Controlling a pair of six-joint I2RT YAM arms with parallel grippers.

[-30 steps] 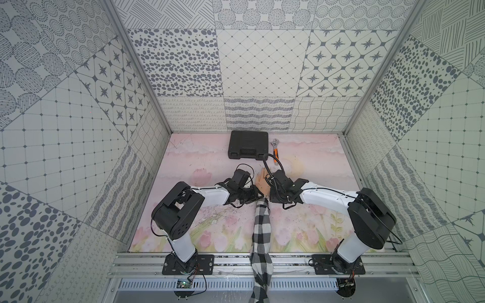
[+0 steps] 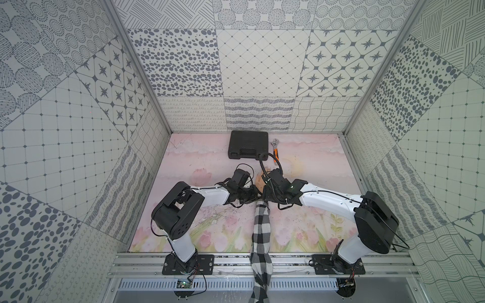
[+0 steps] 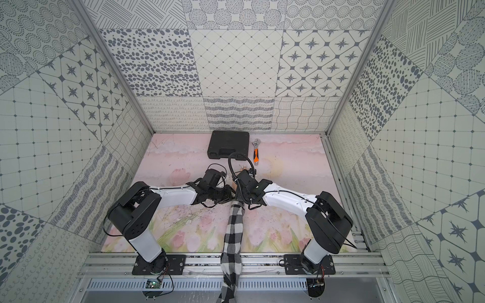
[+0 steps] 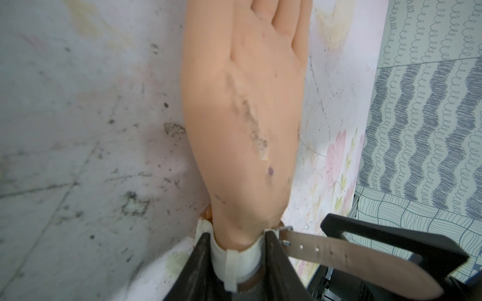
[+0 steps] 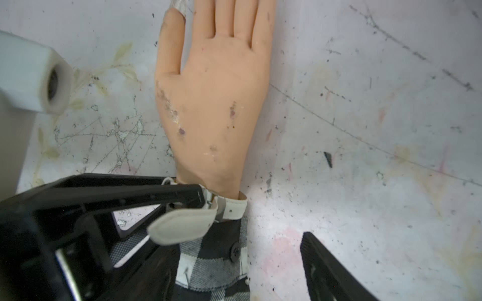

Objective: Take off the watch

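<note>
A mannequin hand (image 5: 211, 100) lies palm up in a black-and-white checked sleeve (image 2: 260, 227). Around its wrist, at the cuff, sits the watch's cream strap (image 5: 232, 206); the watch face is hidden. My left gripper is shut on the strapped wrist part, its fingers on either side of the band. A loose strap end (image 4: 351, 258) sticks out to the right, past a metal buckle (image 4: 285, 235). My right gripper is part open over the cuff, its fingers wide apart. The loose end's pale tip (image 5: 183, 225) is near its left finger, not visibly gripped.
A black case (image 2: 248, 145) lies beyond the hand, with an orange-handled wrench (image 2: 275, 150) beside it. Both arms crowd close together at the wrist. The table (image 2: 308, 232) is clear to either side.
My right gripper has shifted left, closer to the wrist and my left gripper, covering more of the hand. The left arm and the sleeve look unmoved.
</note>
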